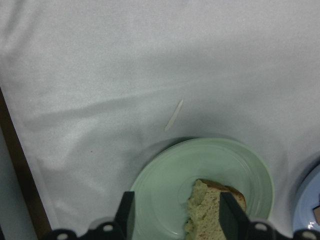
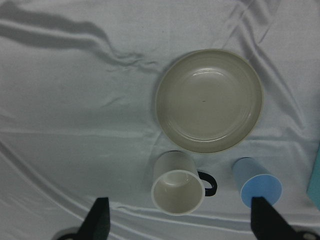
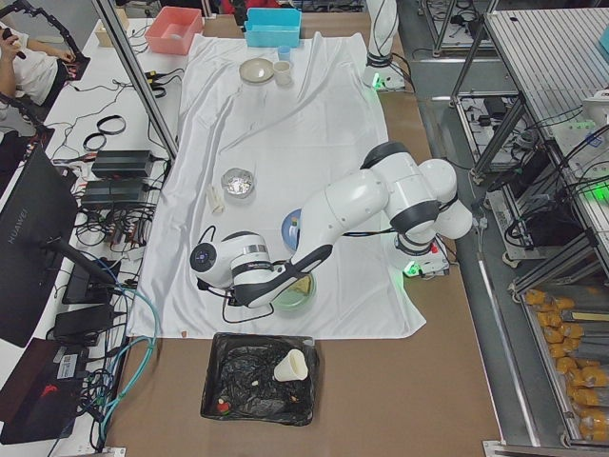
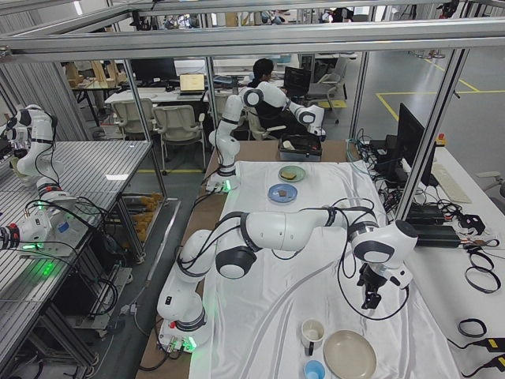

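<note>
My left gripper is open above the green plate (image 1: 159, 180), which holds a bread slice (image 1: 202, 215); the blue plate (image 1: 306, 200) sits alongside. In the camera left view, a white cup (image 3: 290, 367) lies in the black-lined bin (image 3: 228, 347). My right gripper stands open, with a beige plate (image 2: 205, 100), a white mug (image 2: 167, 165) with a black handle and a blue cup (image 2: 245, 170) below in its view.
A metal bowl (image 3: 238, 183) and pale items beside it lie mid-cloth. A cyan box (image 3: 273, 27) and pink box (image 3: 174, 29) stand at the far end. Much of the white cloth (image 3: 266, 133) is clear.
</note>
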